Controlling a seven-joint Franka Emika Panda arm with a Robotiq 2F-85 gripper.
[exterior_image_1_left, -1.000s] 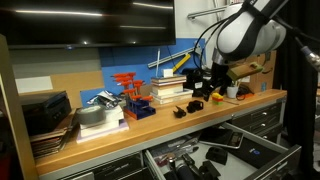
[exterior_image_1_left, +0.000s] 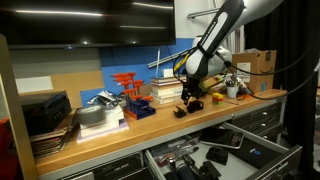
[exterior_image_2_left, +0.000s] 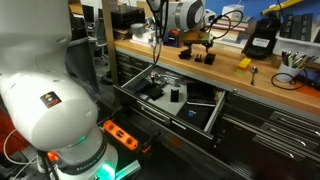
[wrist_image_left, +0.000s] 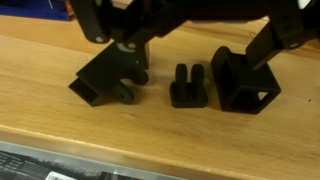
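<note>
Three small black parts lie on the wooden countertop in the wrist view: a tilted block with round lugs (wrist_image_left: 105, 75) at left, a small two-pronged piece (wrist_image_left: 187, 90) in the middle, and a hollow block (wrist_image_left: 243, 83) at right. My gripper is open, its dark, blurred fingers spread at the top of the wrist view. The left finger overlaps the lugged block's upper edge, and the right finger overlaps the hollow block's top; contact cannot be judged. In exterior view 1 the gripper (exterior_image_1_left: 187, 93) hangs close above the black parts (exterior_image_1_left: 180, 112).
Below the countertop front, an open drawer (exterior_image_1_left: 235, 168) holds several dark items. Red stands (exterior_image_1_left: 130, 84) and stacked books (exterior_image_1_left: 166, 89) occupy the counter's left and back. In exterior view 2 a yellow item (exterior_image_2_left: 244, 63) lies right of the parts, with bare wood around it.
Over the last second the arm has swung leftward along the counter in exterior view 1, bringing the gripper over the black parts. The counter items look unmoved.
</note>
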